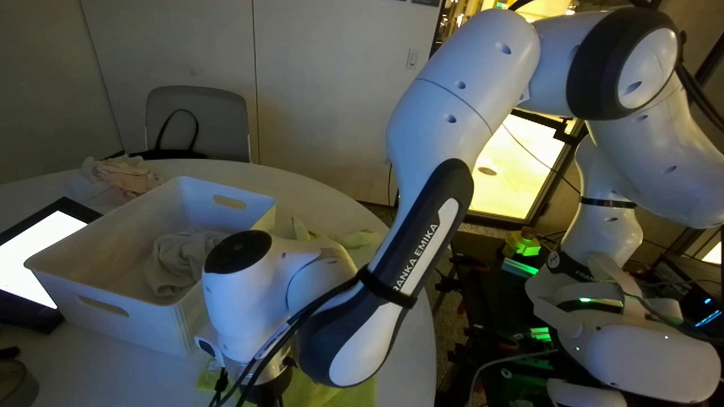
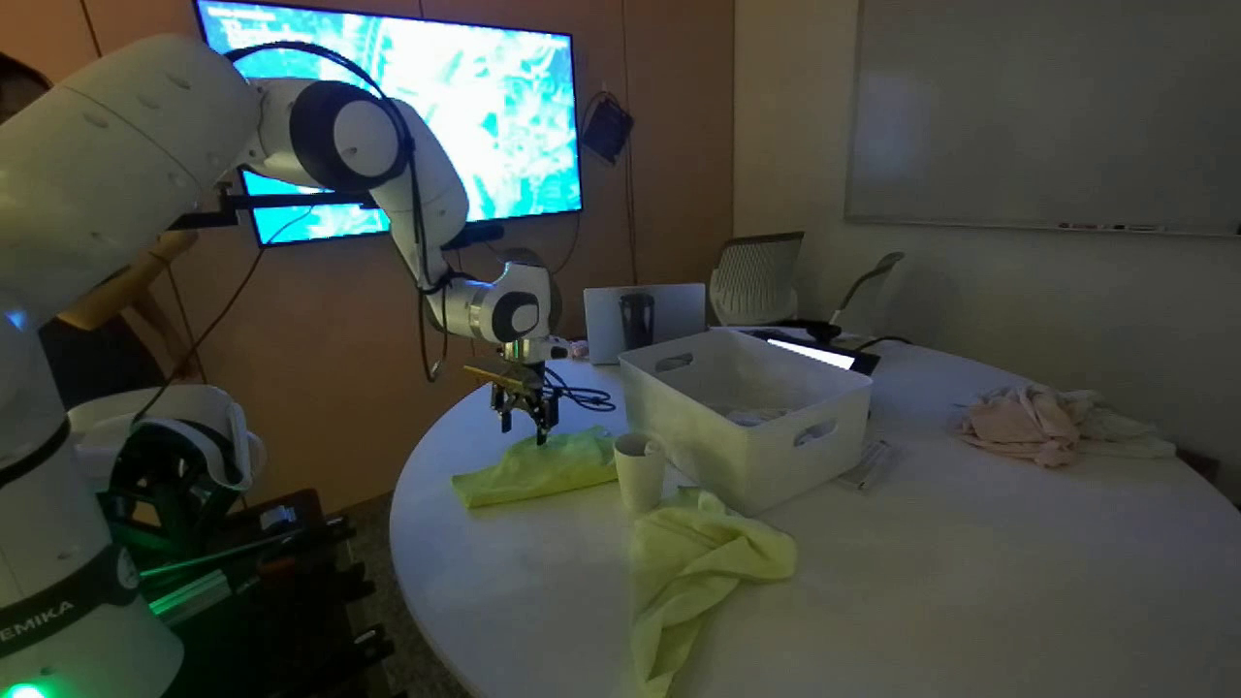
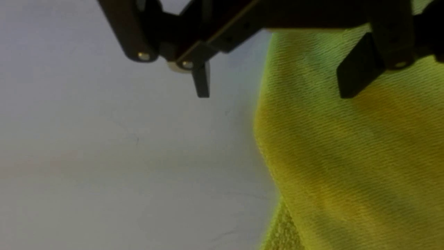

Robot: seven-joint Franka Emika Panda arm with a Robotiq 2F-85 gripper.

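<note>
My gripper point(image 2: 525, 428) stands open above the far part of a yellow-green cloth point(image 2: 547, 471) on the round table. In the wrist view one finger point(image 3: 202, 83) is over bare table and the other point(image 3: 358, 71) over the cloth point(image 3: 333, 166), so the cloth's edge runs between them. Whether a fingertip touches the fabric cannot be told. A second yellow-green cloth point(image 2: 704, 553) lies rumpled nearer that camera. The white bin point(image 2: 745, 436) holds a crumpled pale cloth point(image 1: 177, 264).
A white cup point(image 2: 639, 475) stands between the yellow-green cloths, close beside the bin. Pinkish cloths point(image 2: 1024, 425) lie across the table. Behind are a laptop point(image 2: 643, 316), a dark tumbler point(image 2: 636, 320) and cables point(image 2: 582, 397). Bare table point(image 2: 931, 582) spreads at the front right.
</note>
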